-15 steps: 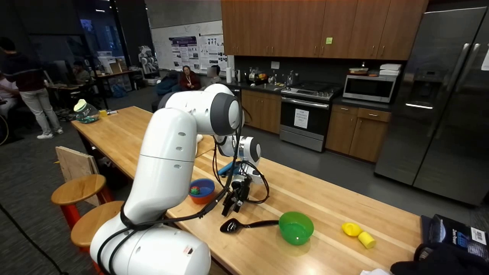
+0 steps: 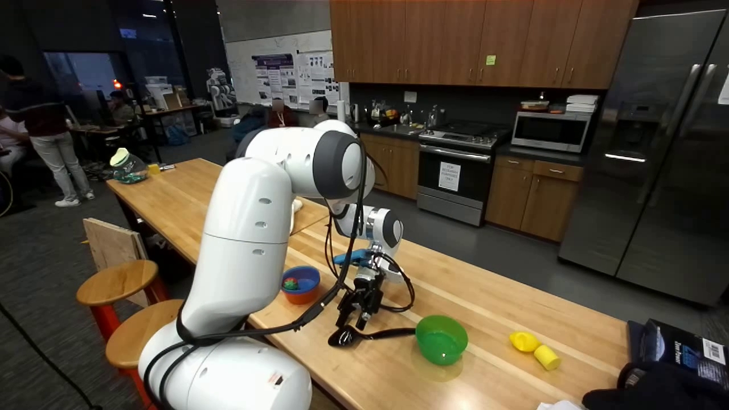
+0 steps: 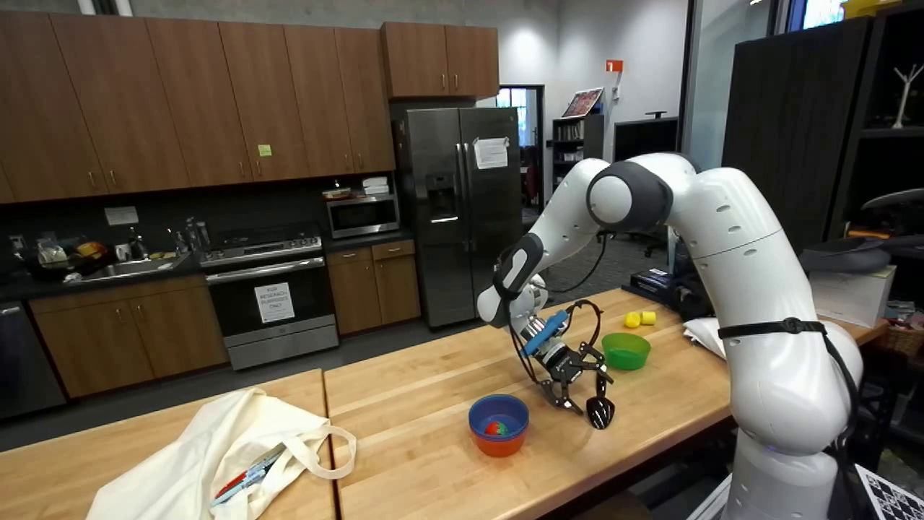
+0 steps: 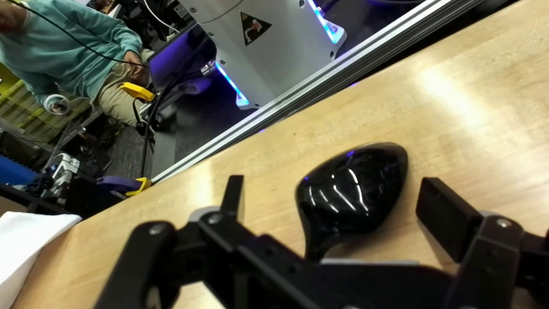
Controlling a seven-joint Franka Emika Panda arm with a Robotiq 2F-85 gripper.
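My gripper (image 2: 352, 322) is open, low over the table beside a black spoon (image 2: 344, 336). In the wrist view, the spoon's rounded glossy bowl (image 4: 355, 188) shows in the gap between my spread fingers, touching neither as far as I can see. The body of the gripper hides most of the handle there. Exterior view 1 shows the handle running right to a green bowl (image 2: 441, 339). From the other side, the gripper (image 3: 590, 394) has its fingers just above the table next to the spoon (image 3: 599, 412).
A blue bowl (image 3: 498, 416) rests on an orange one (image 3: 499, 445), with a small red-green object inside. Yellow objects (image 2: 535, 348) lie beyond the green bowl. A cream cloth bag (image 3: 203, 459) covers part of the other table. Bare tabletop (image 3: 416, 381) stretches between.
My gripper has moved right and slightly down, closer to the spoon. The spoon and bowls stay where they were.
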